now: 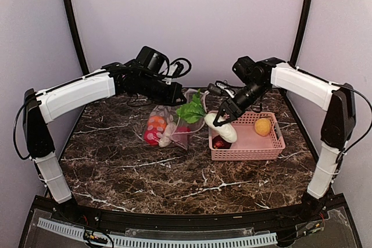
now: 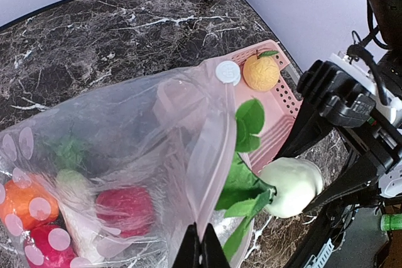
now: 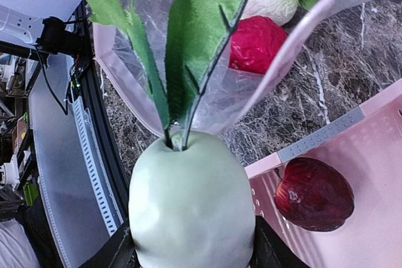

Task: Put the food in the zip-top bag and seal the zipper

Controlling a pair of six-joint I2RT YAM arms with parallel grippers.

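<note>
A clear bag (image 2: 144,111) stands on the marble table with its mouth toward the basket; inside lie an orange item, a red one and a pale vegetable (image 2: 75,199). My left gripper is shut at the bag's upper edge, the thin film between its fingers. Held over the basket's left side is a white radish (image 3: 191,199) with green leaves (image 1: 191,109); my right gripper (image 1: 224,117) is shut on its body. The leaves reach the bag's mouth, while the white root is outside. How far in the leaf tips are, I cannot tell.
The pink basket (image 1: 247,154) stands right of the bag, holding a dark red item (image 3: 314,194) and a yellow-orange fruit (image 1: 263,126). Bare marble lies in front of the bag and basket. The two arms are close together above the bag's mouth.
</note>
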